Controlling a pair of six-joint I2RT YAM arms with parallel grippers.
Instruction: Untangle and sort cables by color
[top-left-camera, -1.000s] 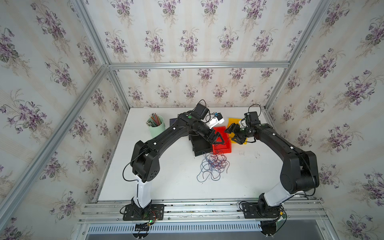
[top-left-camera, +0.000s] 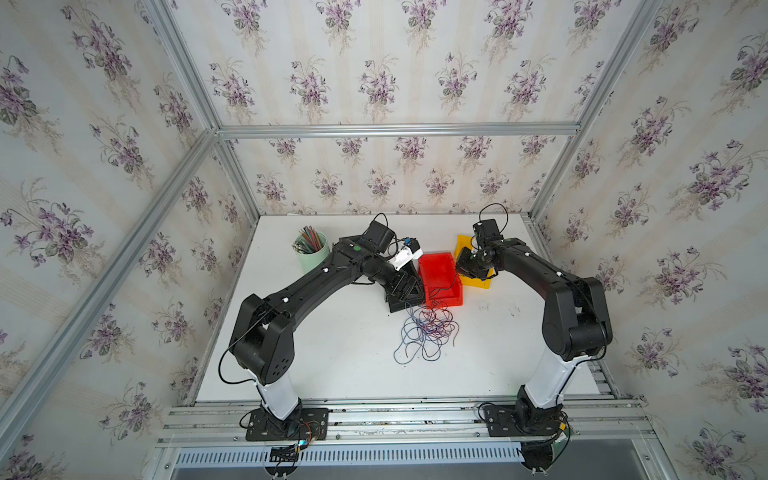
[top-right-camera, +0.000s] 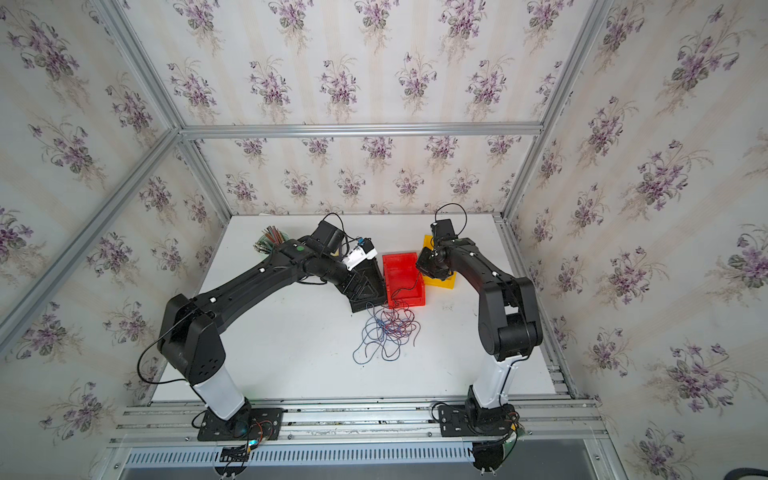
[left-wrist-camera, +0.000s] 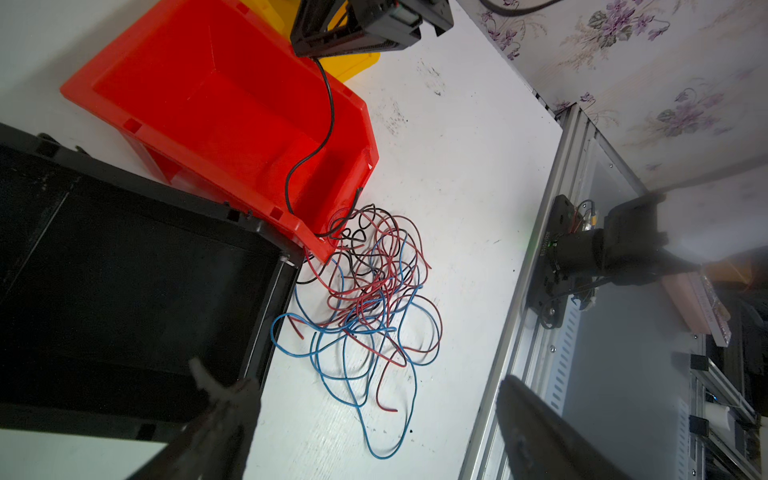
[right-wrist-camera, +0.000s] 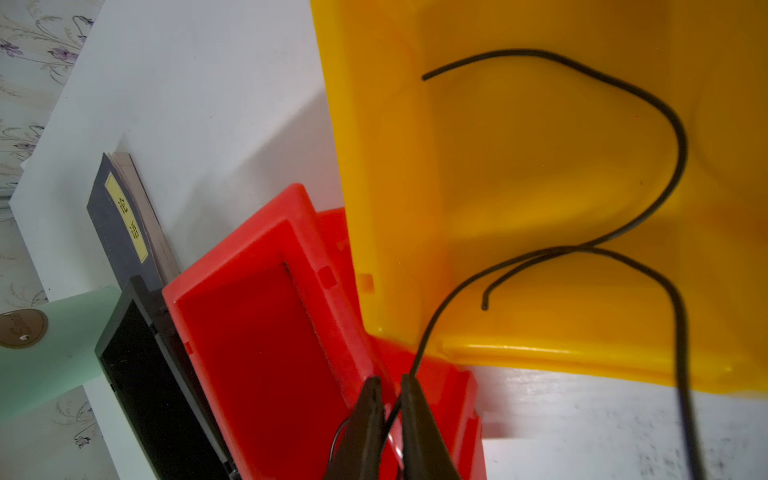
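A tangle of red, blue and black cables (left-wrist-camera: 368, 296) lies on the table before the bins. My left gripper is open above the black bin (left-wrist-camera: 120, 272), nothing between its fingers. My right gripper hangs over the edges of the red bin (left-wrist-camera: 208, 96) and yellow bin (right-wrist-camera: 544, 144), fingertips close together, a black cable (right-wrist-camera: 672, 160) at them; whether it is gripped I cannot tell. That cable curls inside the yellow bin, and black cable also runs down across the red bin to the tangle.
A green holder of sticks (top-left-camera: 312, 252) stands back left, with a dark book (right-wrist-camera: 120, 216) behind the bins. The table's front left and right are clear.
Since a second ago my left arm has drawn back leftward from the red bin toward the black one. My right arm has shifted left over the yellow bin's near side.
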